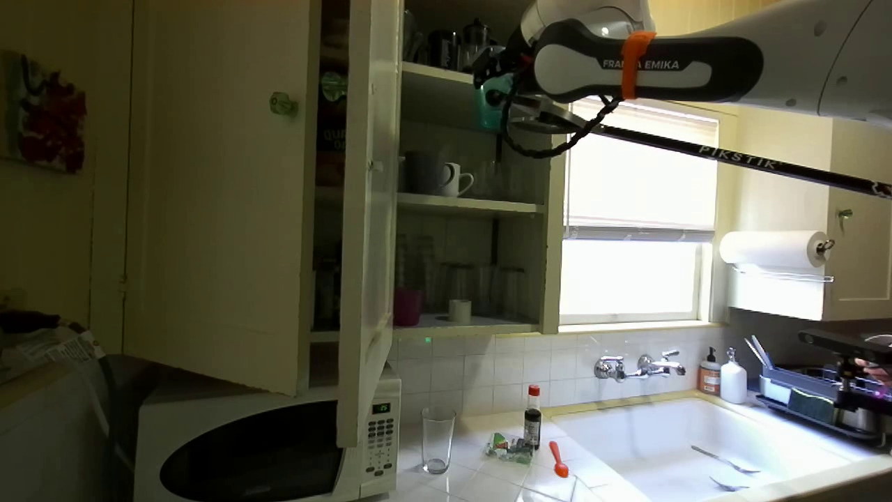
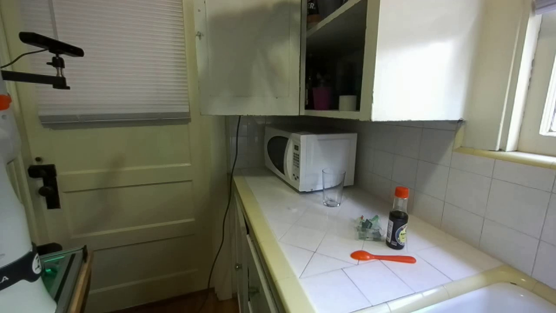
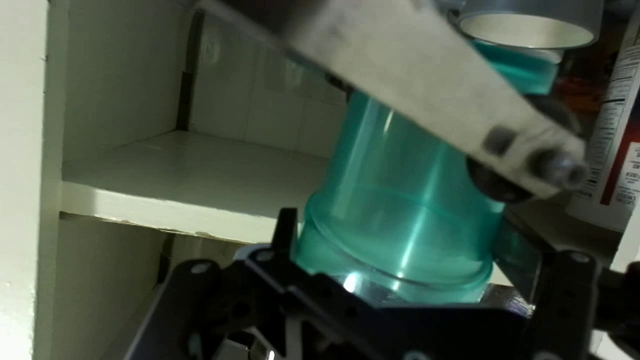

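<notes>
A translucent teal cup [image 3: 408,198] fills the middle of the wrist view, in front of the open cupboard. My gripper is open, with one finger [image 3: 284,231] to the left of the cup and the other beyond its right side. A reacher tool's pale finger arm [image 3: 420,78] crosses in front of the cup, and its dark round tips sit at the cup's side. In exterior view 1 the teal cup [image 1: 493,107] hangs just below my gripper [image 1: 495,67], with the black PIKSTIK pole [image 1: 719,150] reaching in from the right.
Cupboard shelves [image 1: 468,203] hold mugs and glasses; the open cupboard door [image 1: 368,209] stands at left. On the counter are a clear glass [image 1: 436,440], a dark sauce bottle [image 1: 532,422], a crumpled green wrapper [image 1: 508,448] and an orange spoon [image 1: 558,460]. The sink [image 1: 669,443] lies right.
</notes>
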